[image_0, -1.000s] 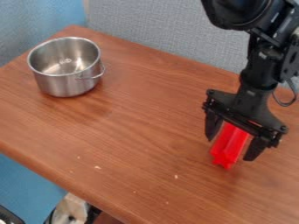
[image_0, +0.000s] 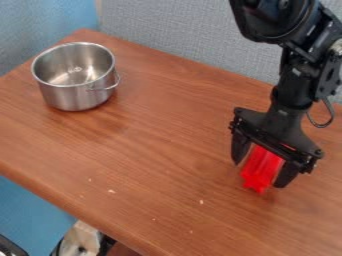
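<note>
A red object (image_0: 261, 172) rests on the wooden table at the right. My black gripper (image_0: 262, 165) is over it from above, its fingers open on either side of the red object, so part of the object is hidden. I cannot tell whether the fingers touch it. A steel pot (image_0: 76, 85) with side handles stands at the back left of the table.
The wooden table (image_0: 147, 170) is clear through the middle and front. A grey textured wall (image_0: 174, 20) runs behind it. The table's left edge drops to a blue surface (image_0: 27, 215).
The gripper has shifted very slightly lower around the red object. The pot and the red object look unmoved.
</note>
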